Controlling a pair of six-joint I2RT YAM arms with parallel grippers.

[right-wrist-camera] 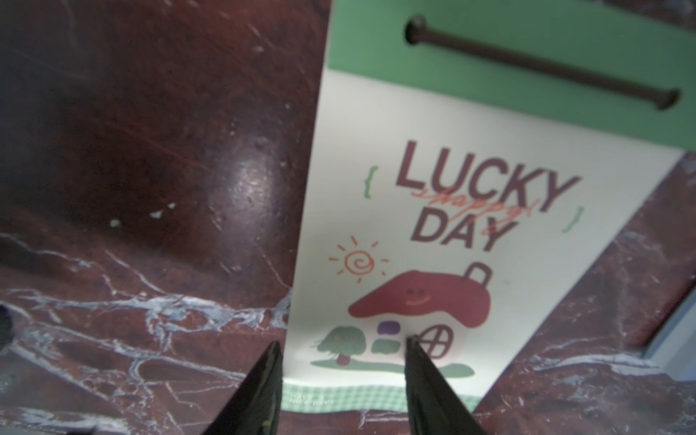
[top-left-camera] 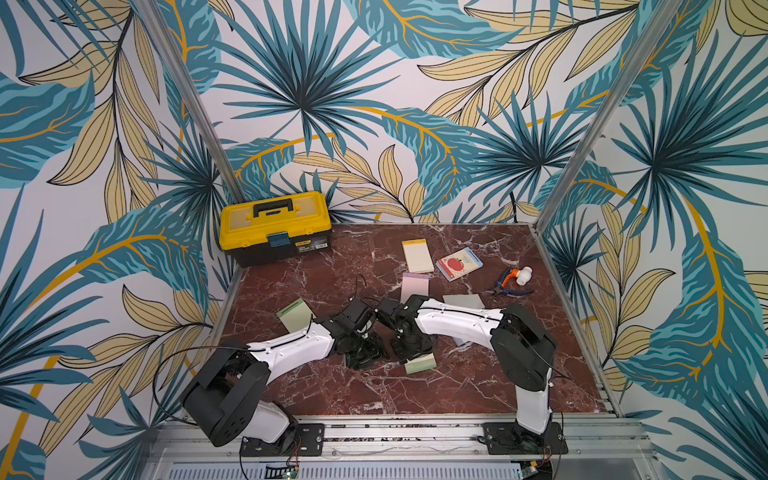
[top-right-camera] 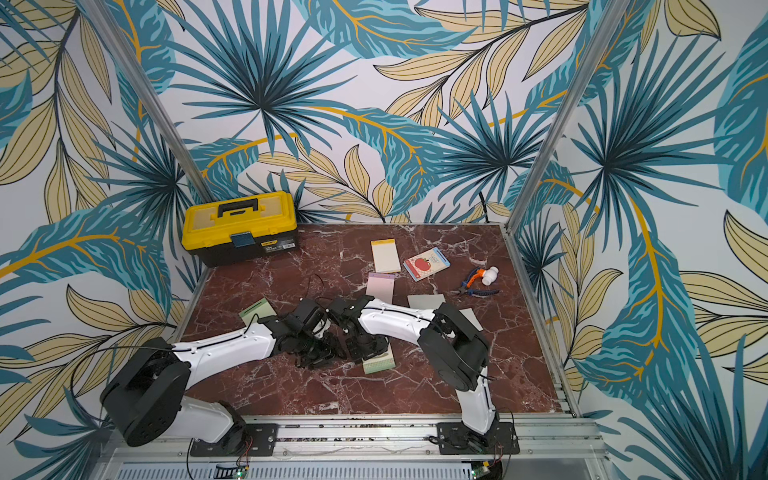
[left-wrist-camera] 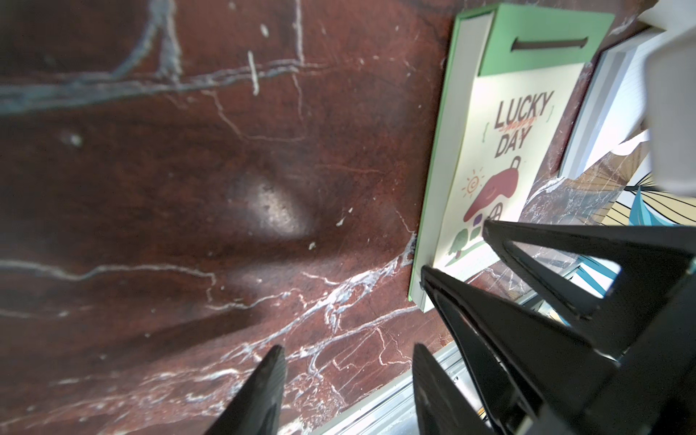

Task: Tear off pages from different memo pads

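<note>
A memo pad with a green band and "LUCKY DAY" print (right-wrist-camera: 449,217) lies on the table beneath my right gripper. The right fingers are apart, over the pad's lower left edge; whether a sheet sits between them is unclear. In the left wrist view the same pad (left-wrist-camera: 500,145) shows as a thick block, with the right gripper's dark fingers reaching over its lower end. My left gripper stands open and empty, left of the pad above bare table. Further pads are a pink one (top-left-camera: 414,286), a yellow-topped one (top-left-camera: 417,256) and a green one (top-left-camera: 295,315).
A yellow toolbox (top-left-camera: 276,224) occupies the back left corner. A pad with a red fruit (top-left-camera: 459,264) and orange-handled pliers (top-left-camera: 505,280) lie at the back right. Pale paper (top-right-camera: 426,301) rests partly beneath the right arm. The two grippers are close together; the front table has the "LUCKY DAY" pad on it.
</note>
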